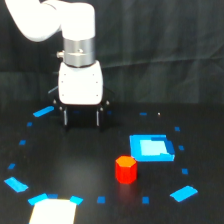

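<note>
A red block [126,170] with a six-sided top stands upright on the dark table, right of the middle. Behind it and to the right lies a blue square [136,152] with a pale light-blue centre. My white gripper [82,120] hangs at the back left, pointing down, well apart from both. Its two dark fingers look spread wide, and nothing shows between them. Dim light hides the fingertips' exact height over the table.
A cream-coloured square [52,212] is cut off by the bottom edge at the left. Blue tape strips [184,193] and small blue marks dot the dark surface. Between the gripper and the red block the table is clear.
</note>
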